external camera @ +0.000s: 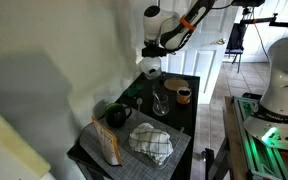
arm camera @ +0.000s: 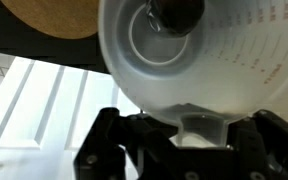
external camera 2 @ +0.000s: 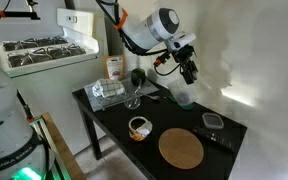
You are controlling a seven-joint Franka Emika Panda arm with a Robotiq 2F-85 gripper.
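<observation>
A translucent measuring cup with red markings (arm camera: 134,75) fills much of the wrist view. A dark rounded item (arm camera: 176,14) shows inside it. My gripper lies at the cup's near edge, and a pale part of the cup shows there. The gripper appears shut; whether it touches the cup is unclear. In exterior view 1 the gripper (external camera: 155,51) hangs just above the clear cup (external camera: 151,68) at the table's far end. In exterior view 2 the narrow dark gripper (external camera 2: 189,75) points down over the cup (external camera 2: 184,100), near the wall.
A round cork mat (external camera 2: 181,149), an orange jar (external camera 2: 140,128) and a clear lidded box (external camera 2: 213,120) stand on the black table. A checked cloth (external camera: 151,143), a dark mug (external camera: 116,114) and an upright orange and white pouch (external camera: 106,143) are at the other end.
</observation>
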